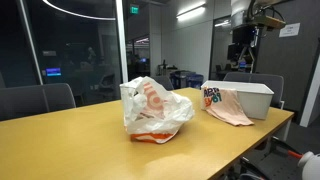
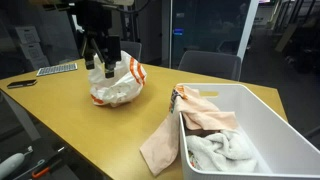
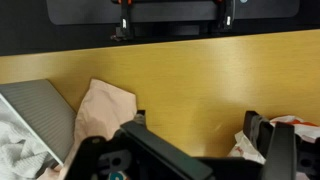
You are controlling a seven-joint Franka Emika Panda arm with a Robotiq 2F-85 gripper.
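Observation:
My gripper (image 2: 95, 70) hangs above the table, its fingers apart and nothing between them. In the wrist view the gripper stands over bare wood, between a pink cloth and a white bag. The pink cloth (image 2: 200, 112) is draped over the rim of a white bin (image 2: 262, 116), one end lying on the table. Inside the bin lies a crumpled white cloth (image 2: 225, 152). Dark and red lettering shows on the part of the pink cloth (image 1: 228, 103) near the rim. A crumpled white plastic bag (image 1: 158, 112) with orange-red print rests on the table.
The wooden table (image 1: 70, 145) is clear across its left side and between bag and bin. Chairs (image 2: 210, 66) stand along the far edge. A keyboard (image 2: 57, 69) and a dark flat object (image 2: 21, 85) lie at the far left in exterior view 2.

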